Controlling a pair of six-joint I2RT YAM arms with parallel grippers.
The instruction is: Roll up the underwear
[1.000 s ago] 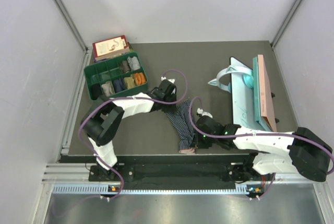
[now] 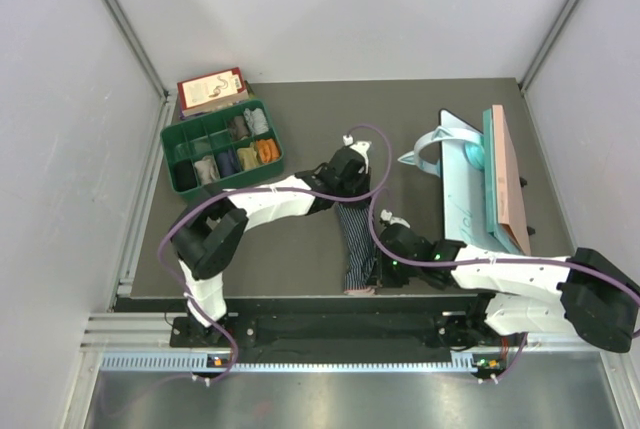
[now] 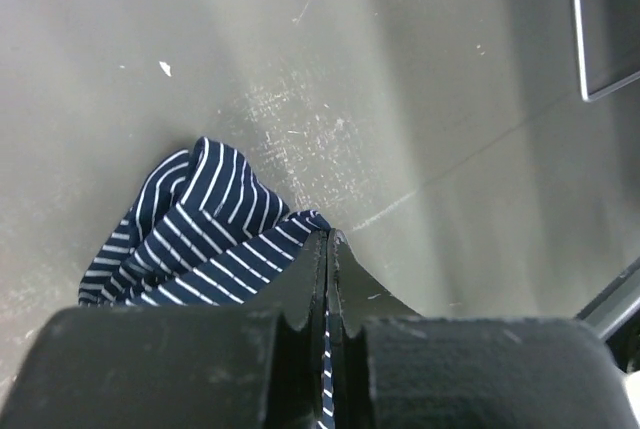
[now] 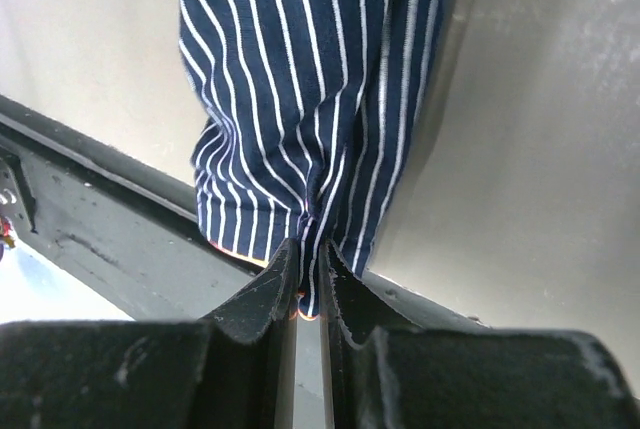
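Navy, white-striped underwear point(image 2: 356, 249) lies stretched lengthwise on the grey table, narrowed into a strip with folded layers. My left gripper is shut at its upper end, the striped fabric at its fingertips, a bunched fold beside them in the left wrist view. My right gripper is shut on the near end by the table's front edge, where the waistband has an orange-pink trim.
A green divided box point(image 2: 205, 124) of rolled cloths sits back left, books point(image 2: 210, 87) behind it. On the right are a white board, upright panels point(image 2: 505, 174) and a pale blue headband-like object point(image 2: 420, 159). The front edge point(image 2: 260, 298) is close.
My left gripper has moved rightward in the top view, pulling the upper end of the underwear across, so the cloth now lies straighter and narrower. The right gripper is nearly still.
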